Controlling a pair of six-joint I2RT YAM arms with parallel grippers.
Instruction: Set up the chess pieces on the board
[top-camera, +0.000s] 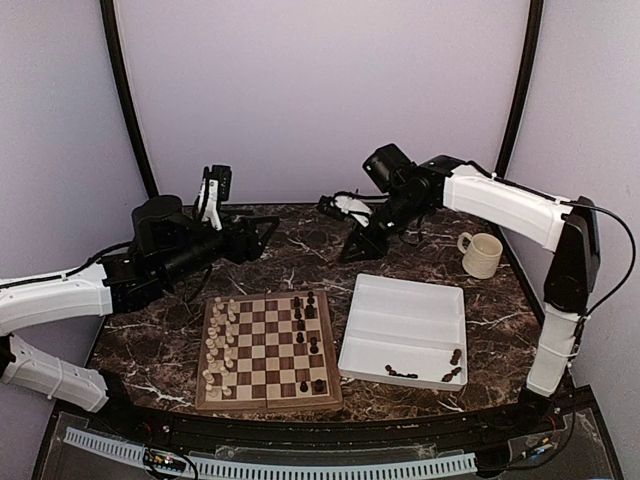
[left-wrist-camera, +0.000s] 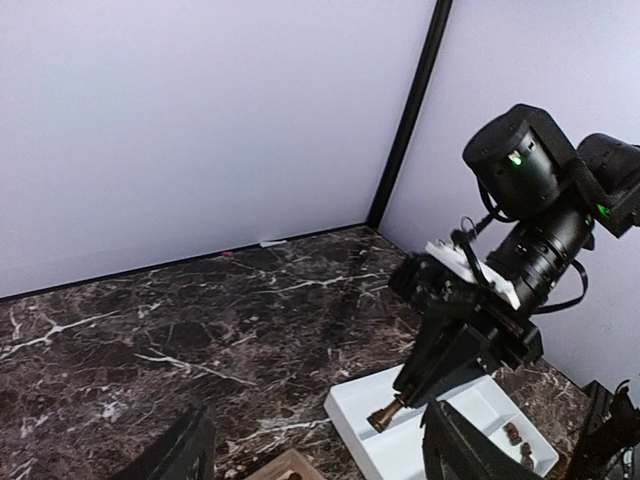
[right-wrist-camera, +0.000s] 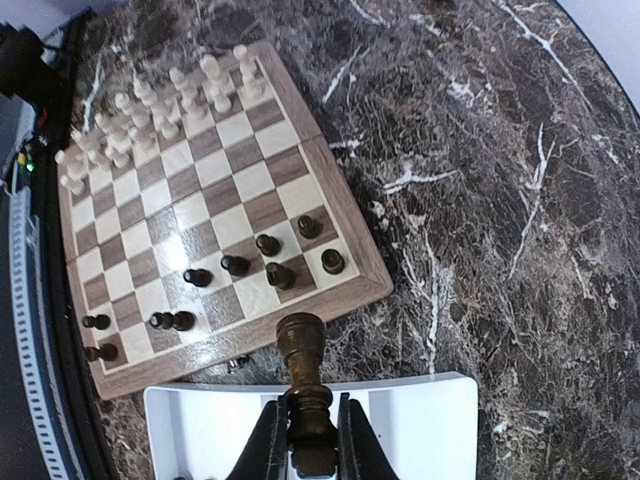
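The chessboard (top-camera: 266, 350) lies on the marbled table at front left. Rows of light pieces (top-camera: 219, 345) fill its left side, while several dark pieces (top-camera: 300, 325) stand along its right side, with gaps between them. In the right wrist view, my right gripper is shut on a dark brown chess piece (right-wrist-camera: 302, 345), which points outward from the fingertips towards the board's right edge. The left wrist view also shows this held piece (left-wrist-camera: 382, 417). My left gripper (top-camera: 266, 240) hangs behind the board's far side, open and empty.
To the right of the board sits a white tray (top-camera: 410, 283) with several dark pieces (top-camera: 400, 374) in its near part. A cream mug (top-camera: 482, 256) stands at the back right. The table behind the board is clear.
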